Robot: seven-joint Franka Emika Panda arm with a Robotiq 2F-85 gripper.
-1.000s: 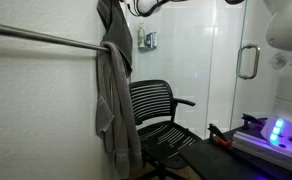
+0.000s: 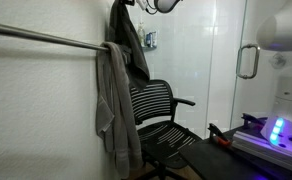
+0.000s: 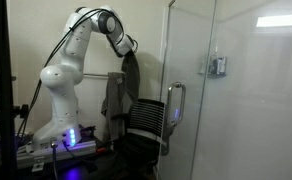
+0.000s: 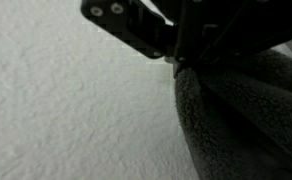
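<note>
A dark grey towel point(image 2: 116, 110) hangs over a metal rail point(image 2: 56, 40) on the wall, its long part reaching down below the rail. Another part of it rises above the rail to my gripper point(image 2: 127, 3) at the top edge of exterior view 1. In exterior view 2 the raised towel point(image 3: 132, 75) hangs beneath the gripper, high against the wall. The wrist view shows the dark, fuzzy cloth point(image 4: 226, 115) gathered at the fingertips of my gripper, which is shut on it. Most of the fingertips are hidden or dark.
A black office chair point(image 2: 158, 105) stands close to the right of the towel. Behind it are a glass panel with a handle point(image 2: 248, 62) and a small wall holder with bottles point(image 2: 147, 39). Bare white wall lies left of the towel.
The gripper and raised towel are lower now than about a second ago. Now the raised part hangs farther right.
</note>
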